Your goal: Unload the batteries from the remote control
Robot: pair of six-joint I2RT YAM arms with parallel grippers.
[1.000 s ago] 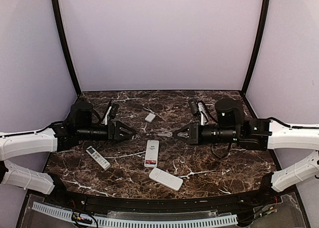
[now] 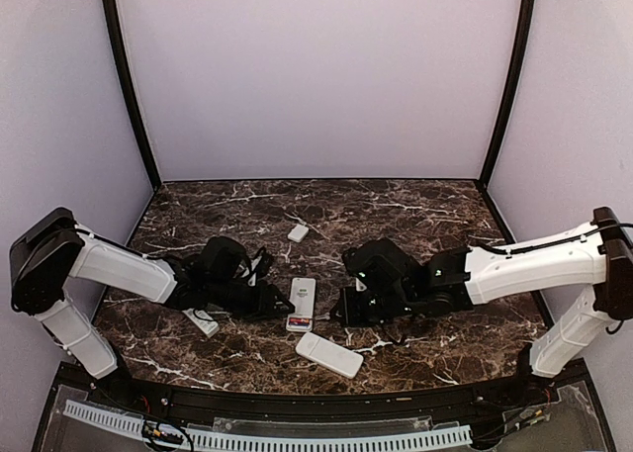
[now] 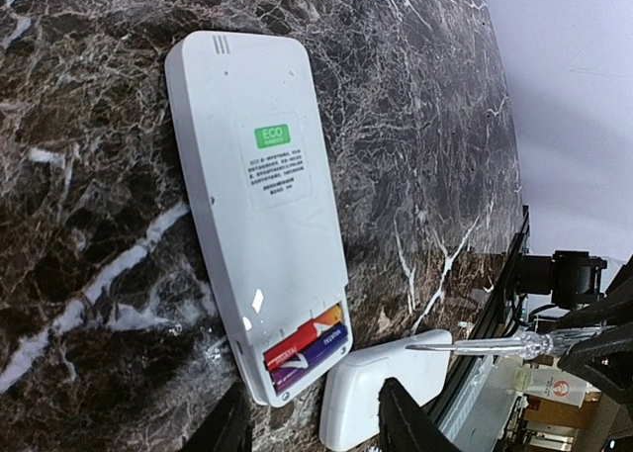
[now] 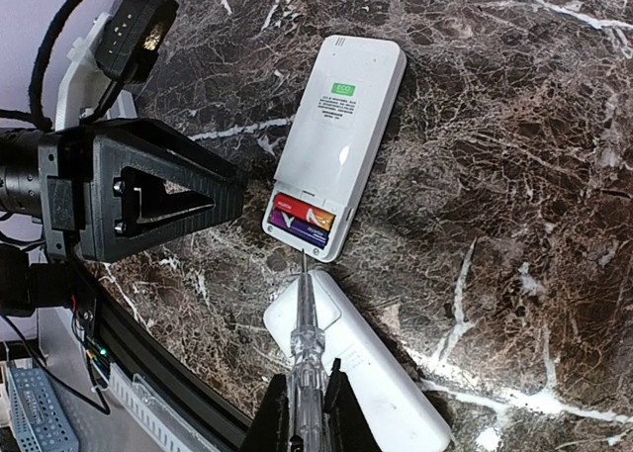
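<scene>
A white remote (image 2: 302,297) lies face down on the marble table, its battery bay open with a red battery (image 3: 291,344) and a purple battery (image 3: 311,359) inside. My left gripper is part open just left of the remote, nothing seen between its fingers. My right gripper is shut on a clear-shafted screwdriver (image 4: 307,338), whose tip reaches the lower edge of the battery bay in the right wrist view.
A white piece (image 2: 328,355) lies just in front. Another remote (image 2: 203,319) is at left, partly under the left arm. A small white piece (image 2: 298,232) lies behind; the back of the table is clear.
Both arms have come down and inward toward the remote, my right gripper bringing the screwdriver down to the battery end. The objects on the table look unmoved.
</scene>
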